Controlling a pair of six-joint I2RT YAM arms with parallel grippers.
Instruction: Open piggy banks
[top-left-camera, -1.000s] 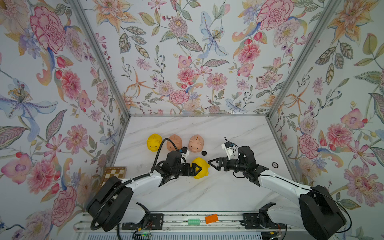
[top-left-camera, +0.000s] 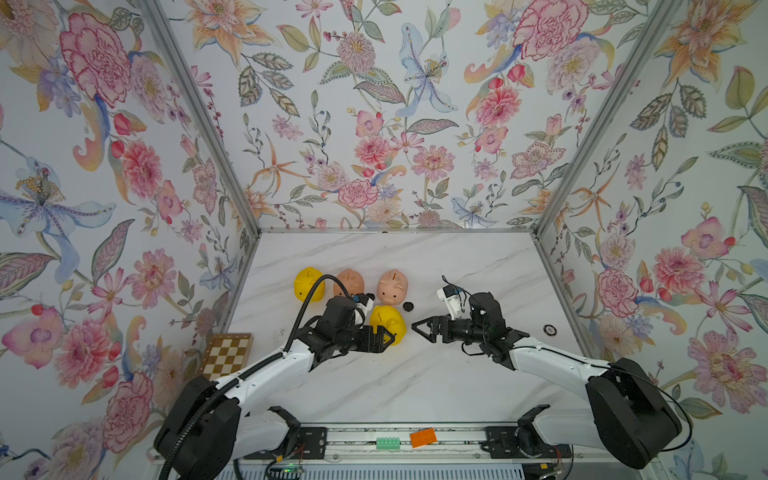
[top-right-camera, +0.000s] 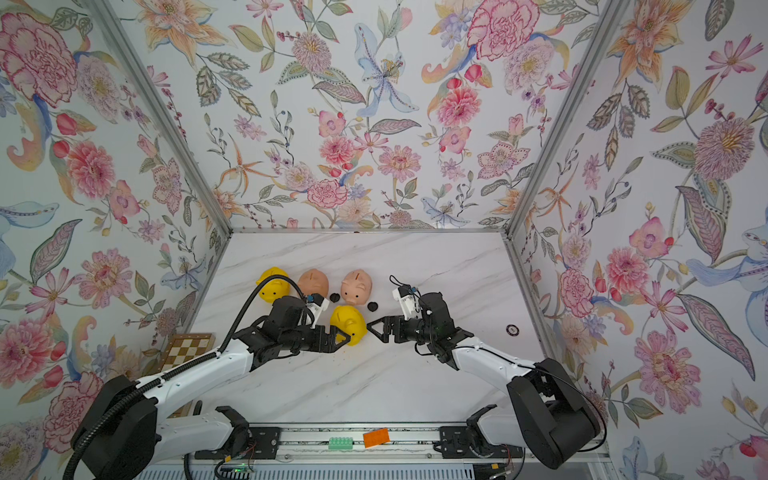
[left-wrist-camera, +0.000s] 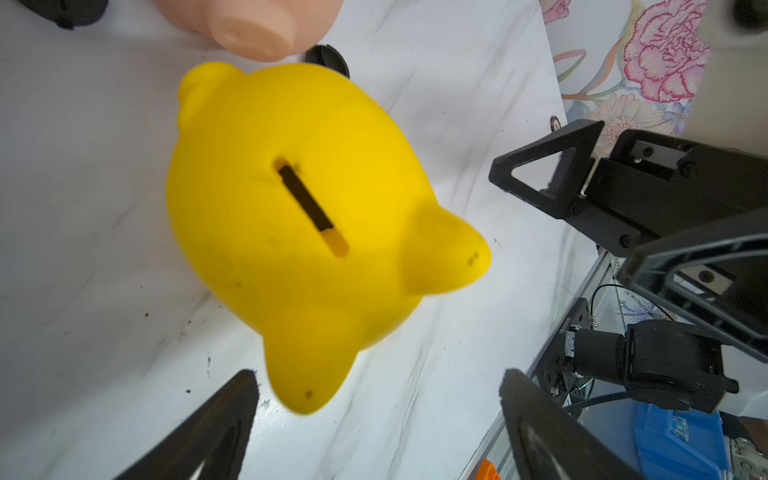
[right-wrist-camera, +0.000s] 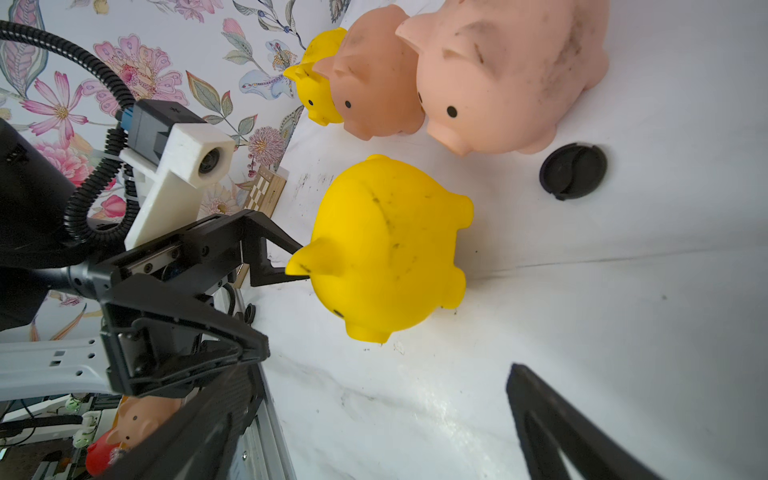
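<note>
A yellow piggy bank (top-left-camera: 389, 324) stands upright on the table between my two arms, its coin slot (left-wrist-camera: 305, 198) facing up in the left wrist view. My left gripper (top-left-camera: 385, 337) is open at its left side, one finger reaching close to the bank's face; whether it touches cannot be told. To the right, my right gripper (top-left-camera: 426, 329) stands open and apart from the bank, nothing between its fingers. Behind are a pink piggy bank (top-left-camera: 393, 287), another pink one (top-left-camera: 349, 283) and a second yellow one (top-left-camera: 309, 284). The yellow bank's underside is hidden.
A black plug (right-wrist-camera: 573, 171) lies beside the nearer pink bank. A dark ring (top-left-camera: 549, 329) is far right on the table, and a chequered board (top-left-camera: 228, 355) sits at the left edge. The right half of the table is mostly clear.
The near yellow bank has shifted left and slightly back, toward the pink banks. Both grippers have moved a little leftward, the left arm also changing its pose.
</note>
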